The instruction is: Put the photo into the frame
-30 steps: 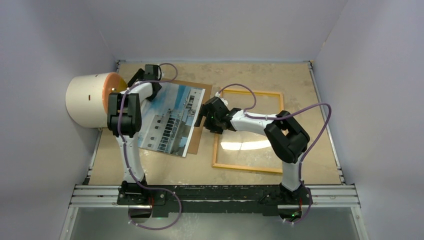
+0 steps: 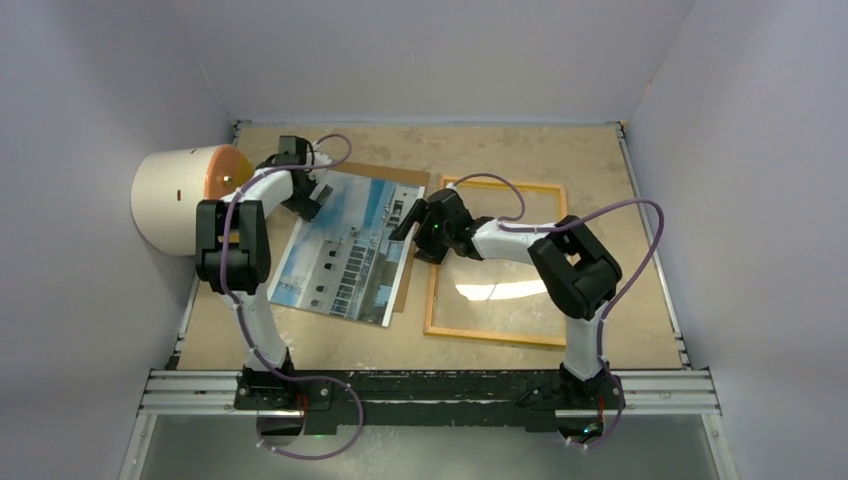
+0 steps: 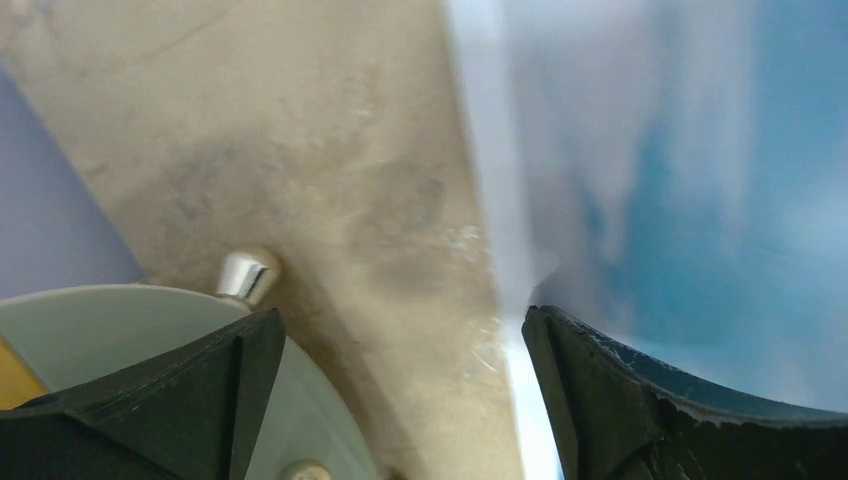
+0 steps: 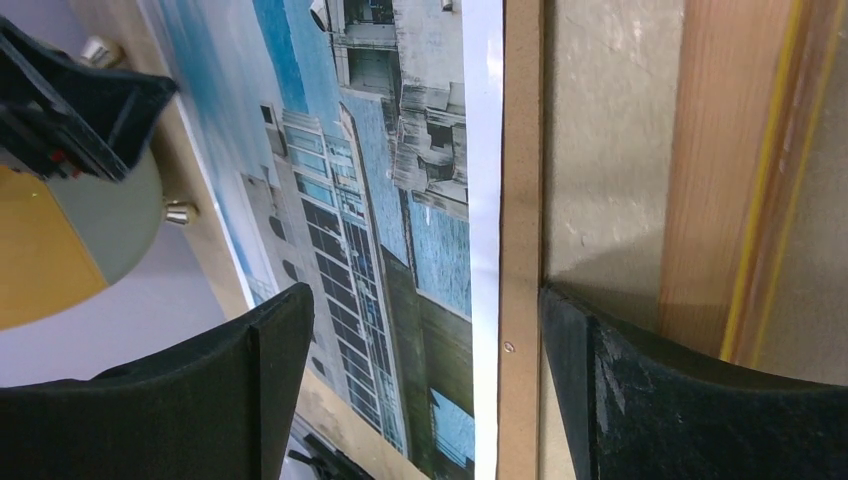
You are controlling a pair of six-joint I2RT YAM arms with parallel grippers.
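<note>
The photo (image 2: 345, 255), a print of buildings under a blue sky with a white border, lies tilted on the left half of the table. A brown backing board (image 2: 405, 285) shows from under its far and right edges. To its right lies the wooden frame (image 2: 497, 339). My left gripper stands open at the photo's left border (image 3: 490, 150), one fingertip over that border and the other off to the side. Spread apart over the right edges of photo and board is my right gripper, with one finger on either side of the edges.
A white and orange cylinder (image 2: 175, 200) lies against the left wall, close beside my left gripper. A clear, glossy pane (image 2: 510, 310) fills the frame. Bare table (image 2: 625, 250) shows to the frame's right.
The photo has slid right and a little toward the front, and the board has shifted slightly right. My left gripper has come a little forward; my right gripper has barely moved.
</note>
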